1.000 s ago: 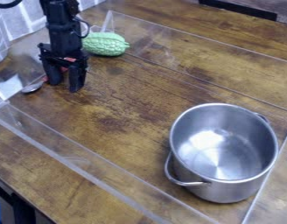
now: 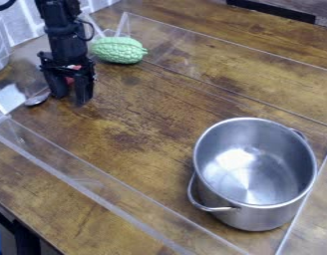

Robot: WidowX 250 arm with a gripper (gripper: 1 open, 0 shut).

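My black gripper (image 2: 68,82) reaches down at the upper left, low over the wooden table. Something small and red shows behind its fingers, mostly hidden by them; whether it is held I cannot tell. A silver spoon-like piece (image 2: 36,99) lies just left of the gripper. A pale green bumpy vegetable toy (image 2: 120,50) lies behind and right of the gripper.
A large steel pot (image 2: 253,174) stands at the lower right. A white object (image 2: 8,98) is at the left edge. Clear plastic walls border the work area. The middle of the table (image 2: 153,120) is clear.
The gripper has shifted very slightly down; the pot and vegetable toy have not moved.
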